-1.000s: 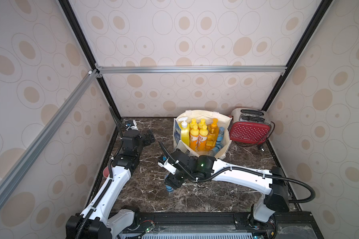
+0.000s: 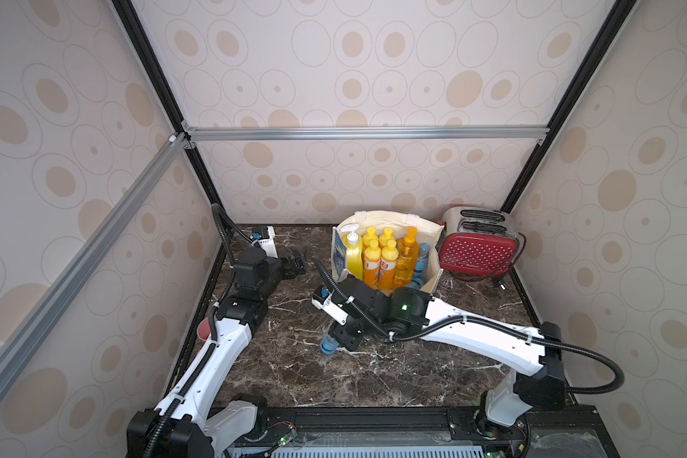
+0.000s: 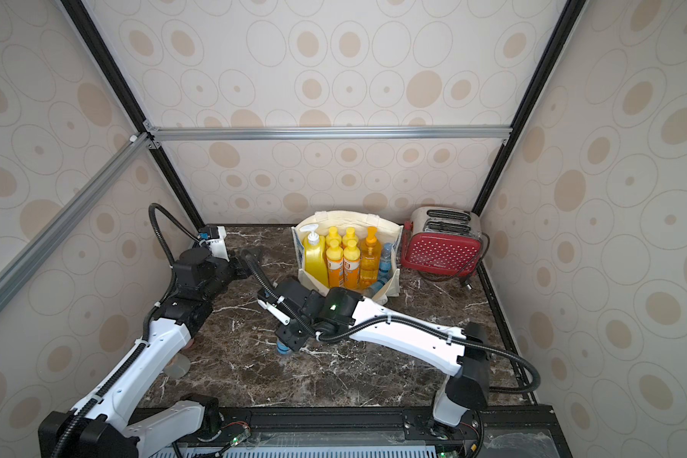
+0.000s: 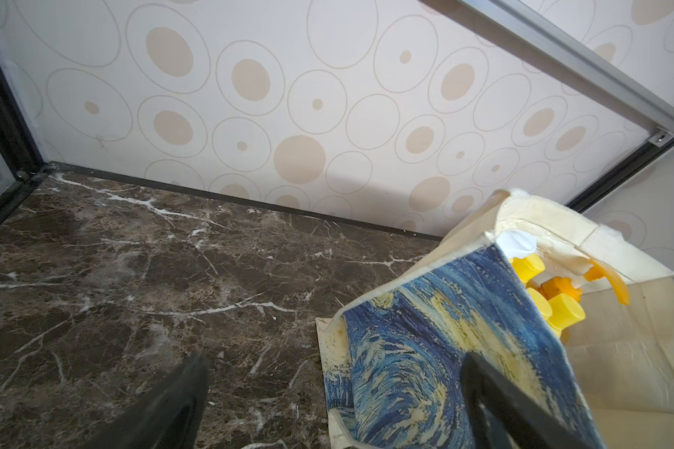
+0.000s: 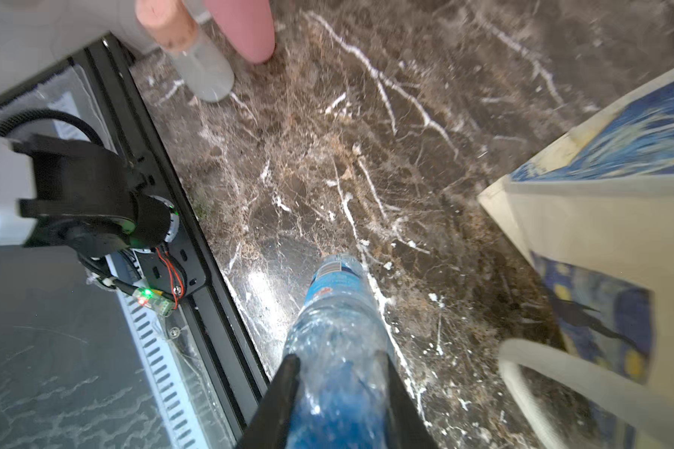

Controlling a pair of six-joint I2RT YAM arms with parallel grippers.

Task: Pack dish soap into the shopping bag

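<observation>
A clear blue bottle (image 5: 340, 325) is gripped lengthwise in my right gripper, its fingers shut on either side. From above, that bottle (image 2: 328, 345) shows beneath the right gripper, in front of the bag; whether it touches the counter is unclear. The cream shopping bag (image 2: 436, 268) stands open at the back. Inside are a yellow pump bottle (image 2: 353, 259), several yellow-capped orange bottles (image 2: 387, 265), an amber bottle (image 2: 407, 258) and blue bottles (image 2: 421, 258). Left of the bag, my left gripper is open and empty, facing its blue painted side (image 4: 427, 344).
A red toaster (image 2: 477, 252) stands right of the bag. At the left front edge are a small clear bottle (image 5: 202, 71) and a pink object (image 5: 245, 26). A pale bag handle (image 5: 576, 381) sticks out toward the right gripper. Front counter is mostly clear.
My right arm has moved back and right; the bottle has risen slightly in view with it. My left gripper has moved a little to the right.
</observation>
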